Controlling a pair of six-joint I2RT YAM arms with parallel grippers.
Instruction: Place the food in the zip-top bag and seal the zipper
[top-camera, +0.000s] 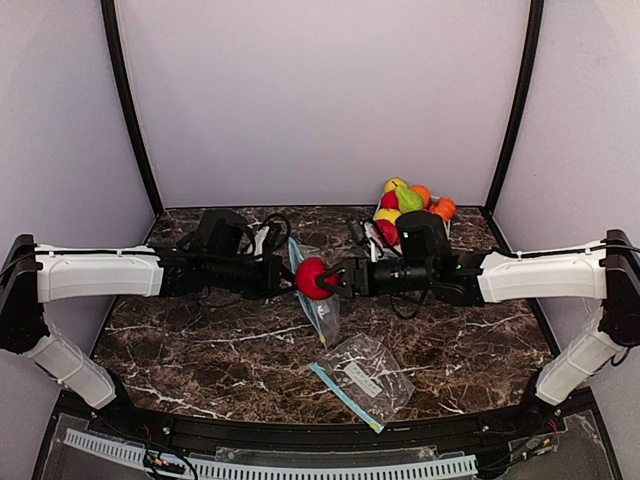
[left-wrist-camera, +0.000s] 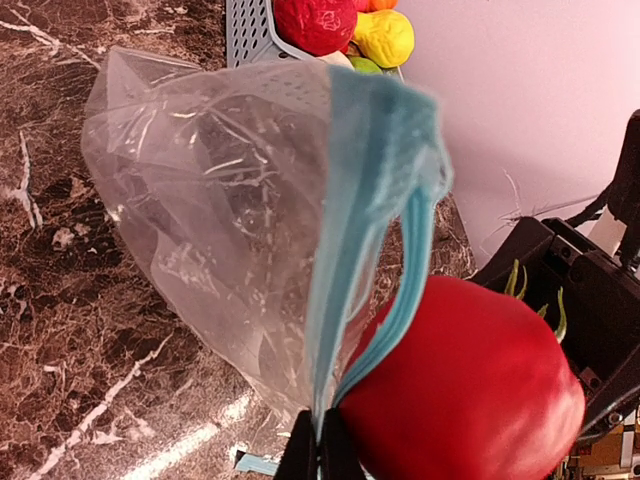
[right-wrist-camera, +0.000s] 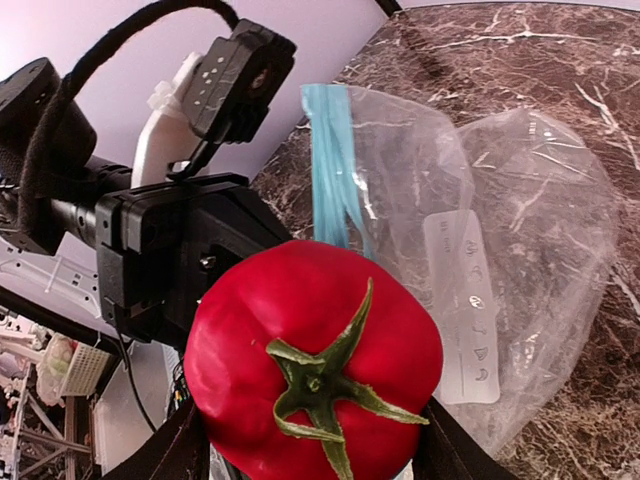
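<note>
In the left wrist view my left gripper is shut on the blue zip edge of a clear zip top bag (left-wrist-camera: 230, 190). The bag hangs from it with its mouth partly parted, one blue strip bowed away from the other. A red tomato (right-wrist-camera: 310, 350) with a green stem is held by my right gripper (top-camera: 334, 279), which is shut on it. Seen by the left wrist, the tomato (left-wrist-camera: 465, 385) lies beside the bag's mouth, against or very near the outer blue strip; it does not appear to be inside. From above, the tomato partly covers the bag (top-camera: 318, 315).
A second clear bag with a blue zip (top-camera: 368, 380) lies flat on the dark marble table, near its front. At the back right stands a basket (left-wrist-camera: 243, 35) of colourful fruit and vegetables. The table's left front is bare.
</note>
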